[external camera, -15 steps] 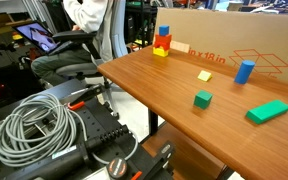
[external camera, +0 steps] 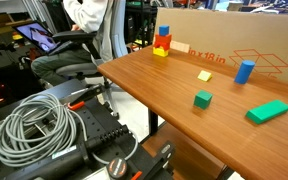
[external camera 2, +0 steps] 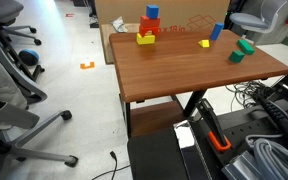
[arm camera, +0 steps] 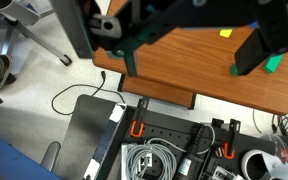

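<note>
In the wrist view my gripper is open, its dark, blurred fingers [arm camera: 124, 40] wide apart with no object held between them. It is not visible in either exterior view. On the wooden table [external camera: 169, 92], a stack stands at the far left: a yellow block [external camera: 160, 53] below, a red block [external camera: 162, 42] in the middle and a blue block [external camera: 164, 30] on top. Lying apart from it are a small flat yellow block [external camera: 204, 76], an upright blue cylinder [external camera: 245, 72], a green cube [external camera: 203, 99] and a long green block [external camera: 268, 112].
A cardboard panel [external camera: 219, 45] borders the table's back edge. Beside the table's front, a dark cart [external camera 2: 169, 155] carries coiled grey cable [external camera: 29, 130] and tools. Office chairs [external camera 2: 34, 125] stand on the floor. Much of the table's middle is bare.
</note>
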